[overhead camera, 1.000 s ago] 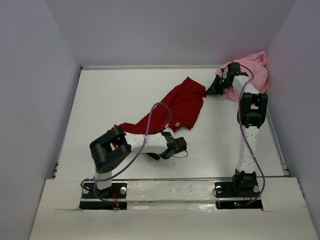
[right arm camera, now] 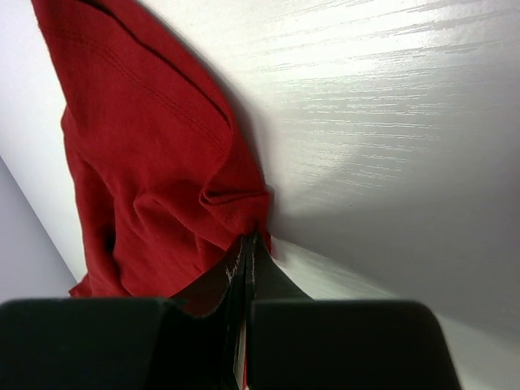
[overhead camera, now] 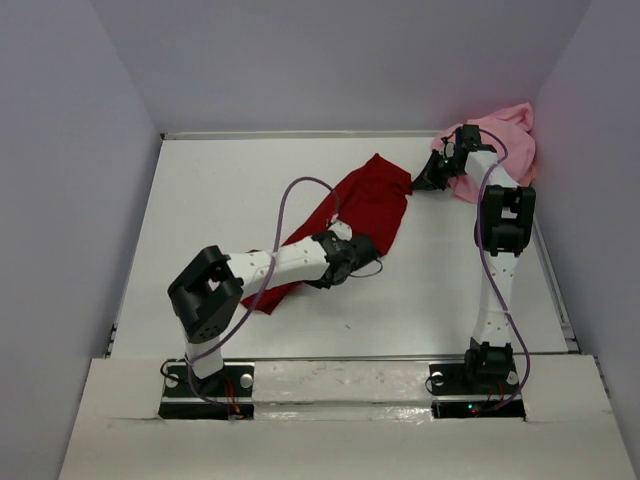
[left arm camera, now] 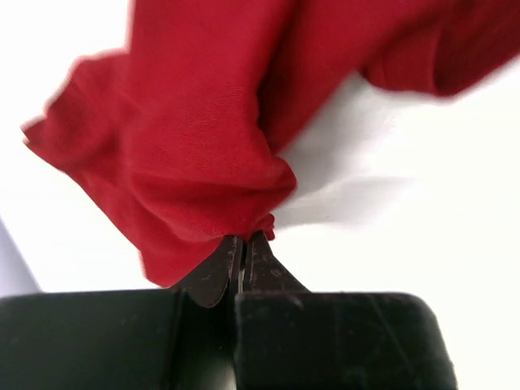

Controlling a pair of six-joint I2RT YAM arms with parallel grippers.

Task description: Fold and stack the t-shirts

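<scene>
The red t shirt point(overhead camera: 375, 190) stretches diagonally across the table, bunched into a long band from back right to front left. My left gripper is shut on its near edge, the red cloth point(left arm camera: 187, 138) pinched at the fingertips. In the top view, the left arm covers part of the shirt's lower half. At the shirt's far right corner, my right gripper is shut with red cloth point(right arm camera: 154, 138) at its tips. A pink shirt point(overhead camera: 510, 130) lies crumpled in the back right corner, partly behind the right arm.
Bare white table point(overhead camera: 215, 190) lies to the left of the red shirt. More free surface point(overhead camera: 430, 290) spreads between the two arms. Grey walls point(overhead camera: 330, 60) close in the back and both sides.
The left gripper has moved away from the front edge. The shirt's near part shifted with it. The right arm has stayed still.
</scene>
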